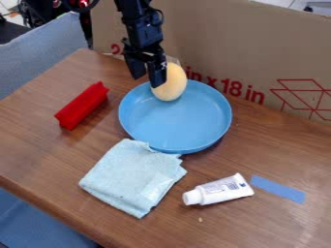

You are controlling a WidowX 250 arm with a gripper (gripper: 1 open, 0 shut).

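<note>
My black gripper (pixel 147 66) is open at the top centre, just above and to the left of a pale yellow oval object (pixel 169 83), which sits at the back rim of a blue plate (pixel 175 123). Whether the fingertips touch the oval object cannot be told. A red object (pixel 81 105) lies left of the plate. A folded light blue cloth (pixel 132 177) lies in front, and a white tube (pixel 219 191) lies at the lower right.
A cardboard wall (pixel 258 53) stands close behind the plate. A strip of blue tape (pixel 277 189) is on the wooden table at right. Bare wood shows at far left and lower right.
</note>
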